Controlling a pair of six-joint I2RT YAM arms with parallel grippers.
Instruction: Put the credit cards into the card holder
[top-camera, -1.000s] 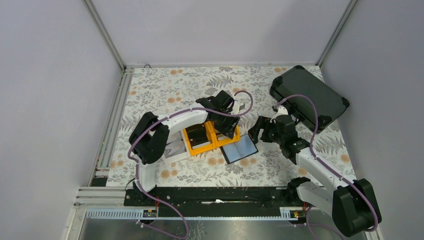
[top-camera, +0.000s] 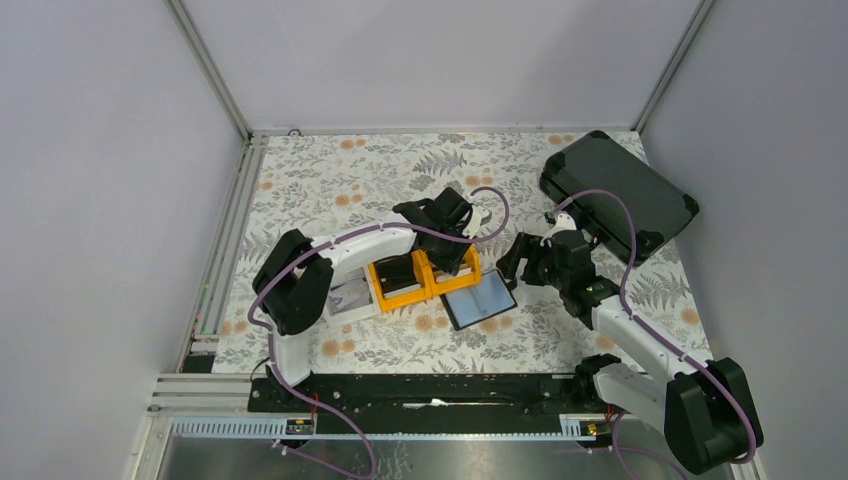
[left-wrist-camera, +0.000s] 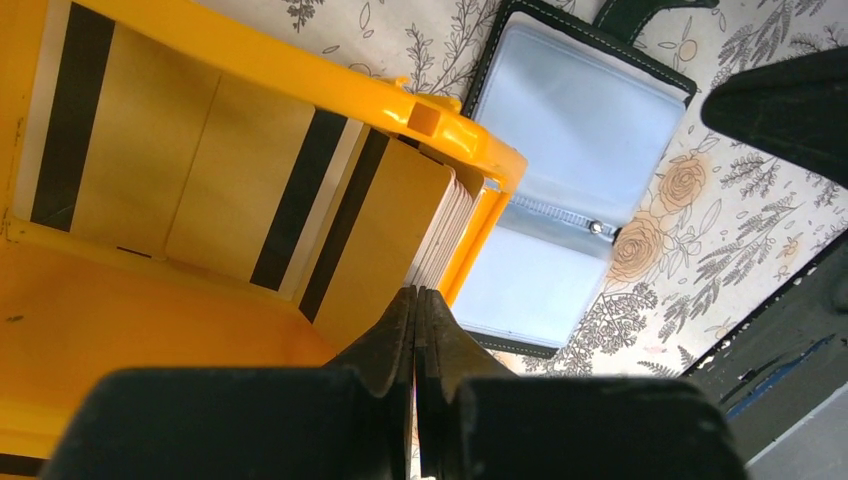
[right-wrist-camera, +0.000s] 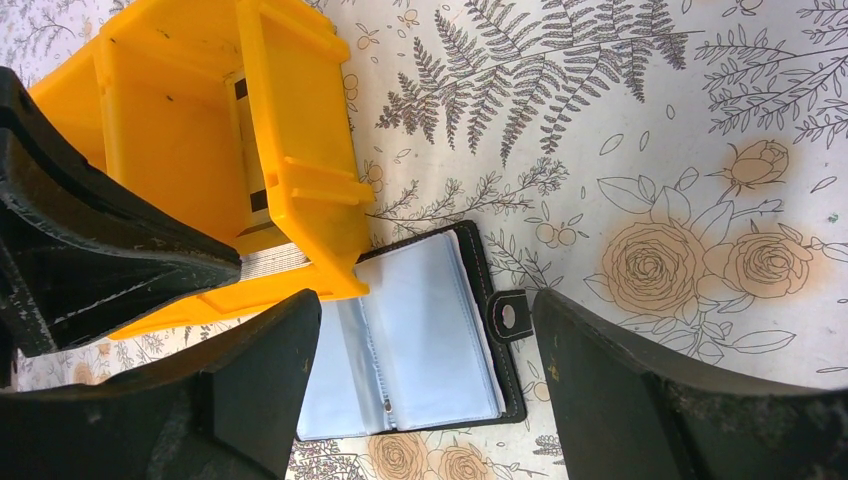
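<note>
Several cards (left-wrist-camera: 385, 220) with tan faces and dark stripes stand stacked on edge in the yellow bin (left-wrist-camera: 290, 70), their pale edges showing at its right end. My left gripper is shut, its fingertips meeting with nothing between them, just by the near end of those edges; the cards lie outside its fingers. Beside the bin the card holder (left-wrist-camera: 590, 120) lies unfolded on the table, with clear pockets, a dark stitched border and a snap tab. My right gripper is open and empty above the holder's right part.
A pale tray (top-camera: 352, 296) adjoins the yellow bins on the left. At the back right lies a large dark case (top-camera: 620, 195). Patterned cloth (right-wrist-camera: 620, 150) is bare beyond the holder and to its right.
The cards remain in the bin. My right arm and the holder have not moved.
</note>
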